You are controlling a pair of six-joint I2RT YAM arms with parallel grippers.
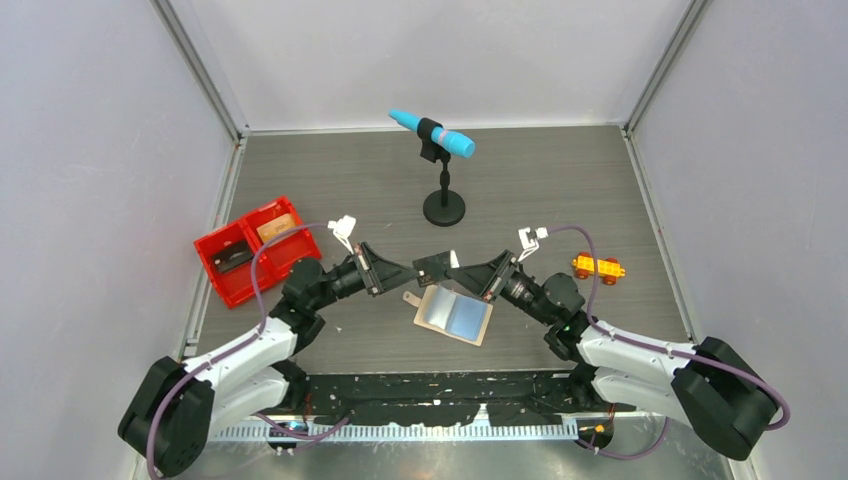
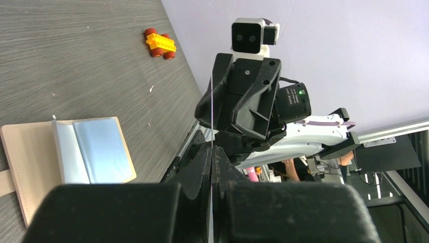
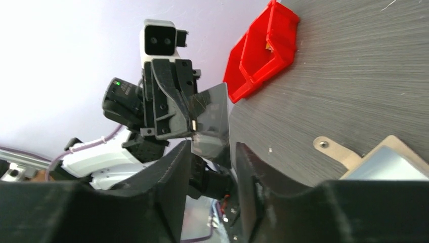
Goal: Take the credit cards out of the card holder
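Observation:
A thin black card [image 1: 433, 267] is held up between the two grippers, above the table. My left gripper is shut on it; the card is seen nearly edge-on in the left wrist view. At the card's other side my right gripper stands open, its fingers parted around the card's near edge, with gaps showing beside the card. The tan card holder [image 1: 457, 316] lies unfolded on the table just below, showing clear and pale blue sleeves. Whether the sleeves hold any card cannot be told.
A red two-compartment box [image 1: 232, 292] sits at the left, with a black card-like thing [image 1: 232, 256] and a tan one [image 1: 277, 228] inside. A blue microphone on a stand [image 1: 444, 207] is at the back. A yellow toy car [image 1: 598, 267] rests at the right.

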